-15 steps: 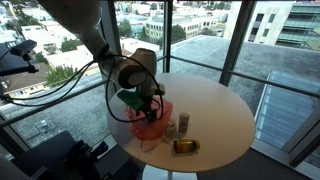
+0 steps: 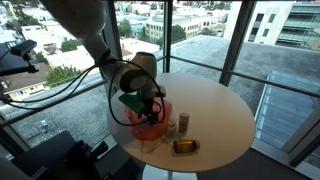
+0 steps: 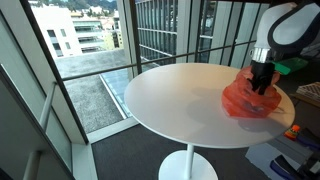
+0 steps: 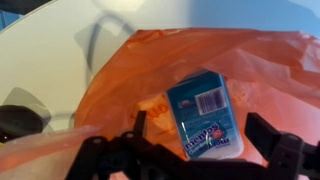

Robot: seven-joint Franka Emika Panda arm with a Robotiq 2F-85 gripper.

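A translucent red plastic bag [image 2: 148,130] stands on the white round table, near its left side in exterior view 1. Inside the bag lies a teal box with a barcode label [image 4: 206,115], as the wrist view shows. My gripper is open above the bag's mouth, with the box in line between its fingers and the barcode end reaching farther up the view. Exterior view 2 shows the same bag [image 3: 243,103] beneath the arm. How deep the fingertips reach into it cannot be told.
A yellow can [image 2: 185,146] lies on its side near the table's front edge. Beside the bag stands a small cup [image 2: 183,123]. The back and right of the white table [image 2: 220,105] are clear.
Over the last second the arm and gripper have come down slightly toward the bag. The can and cup have stayed in place.
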